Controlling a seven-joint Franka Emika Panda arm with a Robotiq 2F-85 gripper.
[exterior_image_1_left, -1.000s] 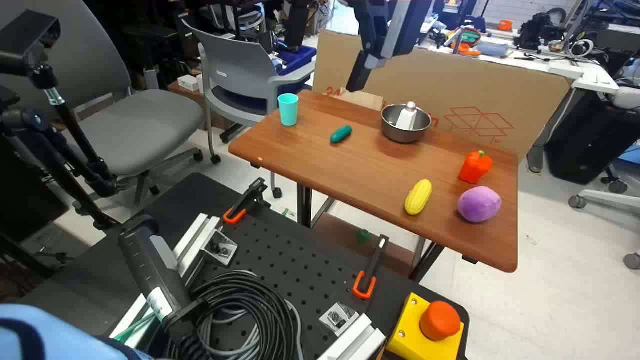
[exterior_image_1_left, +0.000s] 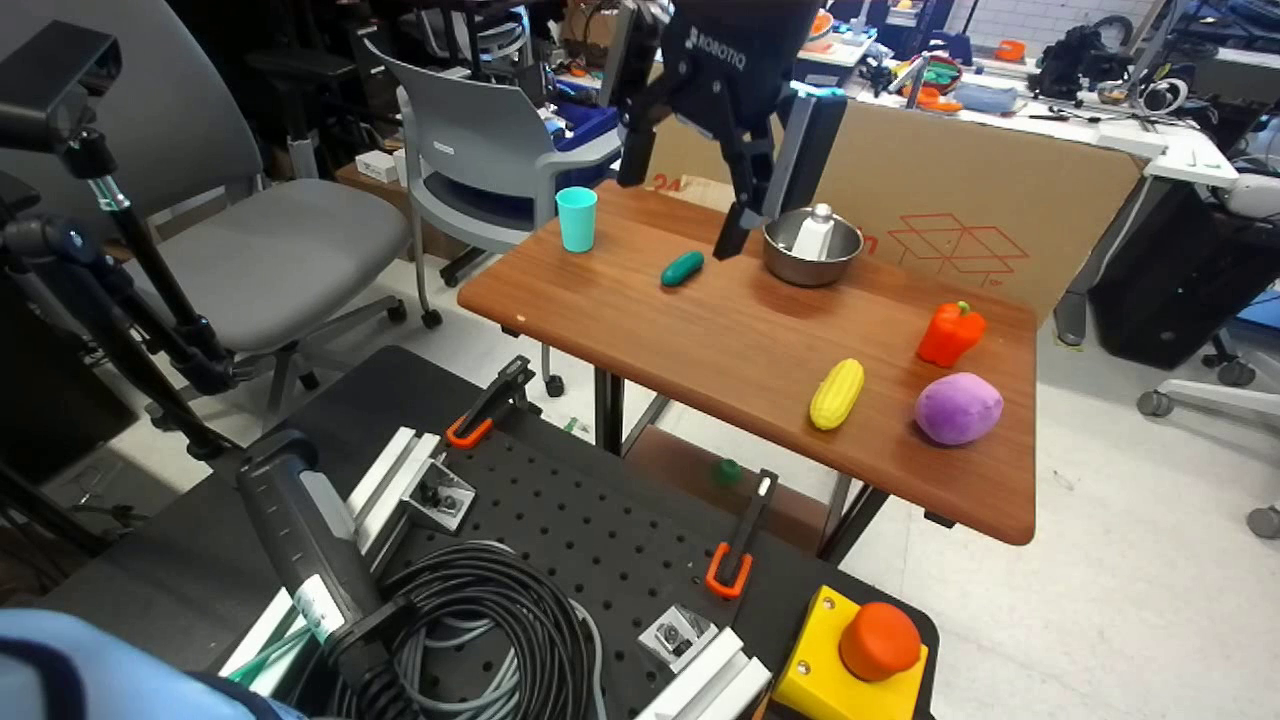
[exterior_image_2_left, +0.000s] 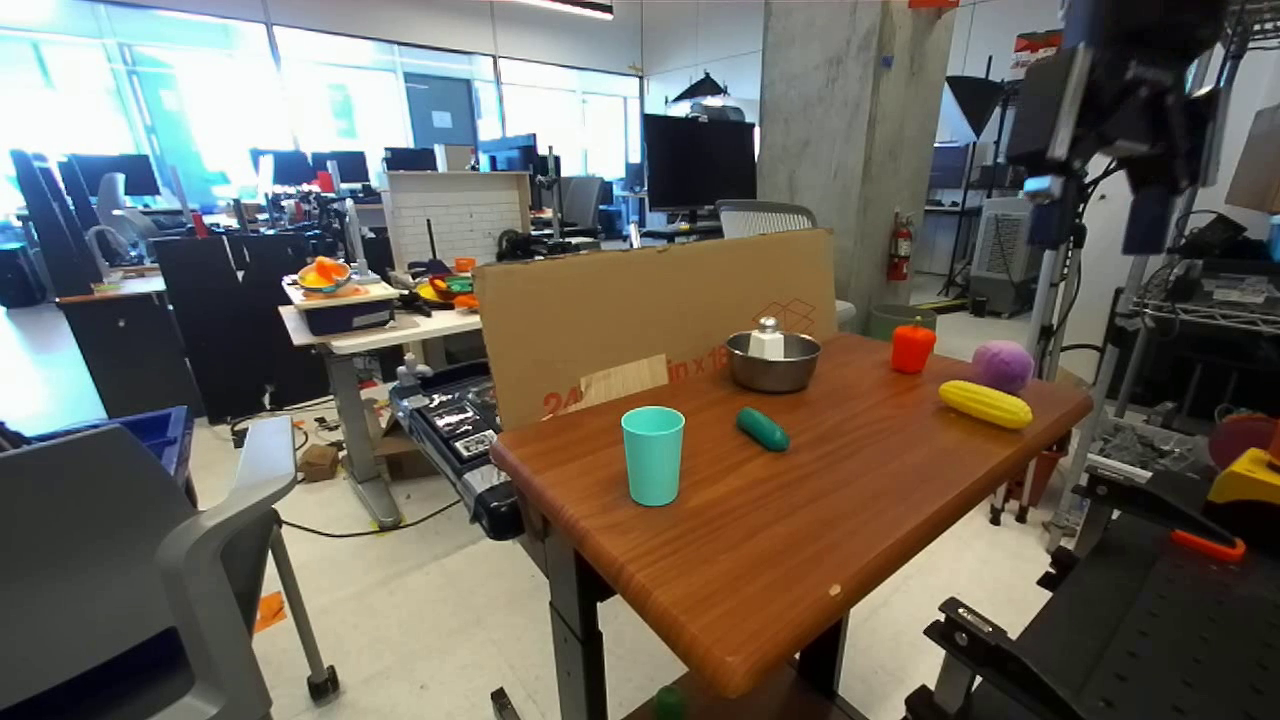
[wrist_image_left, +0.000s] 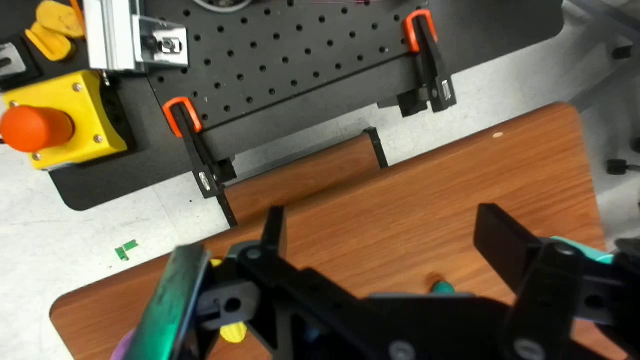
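My gripper (exterior_image_1_left: 684, 198) is open high over the table, nothing between its fingers; it also shows at the upper right of exterior view 2. Below it on the wooden table (exterior_image_1_left: 720, 342) lies a green cucumber-like item (exterior_image_1_left: 683, 268). A teal cup (exterior_image_2_left: 654, 456) stands upright near the table's end. The metal bowl (exterior_image_1_left: 782, 254) holds a white bottle-like object (exterior_image_1_left: 815, 234). At the other end are a yellow corn (exterior_image_1_left: 836, 394), an orange pepper (exterior_image_1_left: 951, 334) and a purple round item (exterior_image_1_left: 959, 408). In the wrist view, the gripper's own body covers much of the table.
A cardboard sheet (exterior_image_2_left: 648, 318) stands along the table's far side. Close to its near side is a black perforated bench (exterior_image_1_left: 576, 528) with clamps, coiled cable and a yellow box with an orange button (exterior_image_1_left: 881, 640). The table's middle front is bare.
In exterior view 1 my gripper has come lower, and both its fingers now show where only one did before. The objects on the table have stayed where they were.
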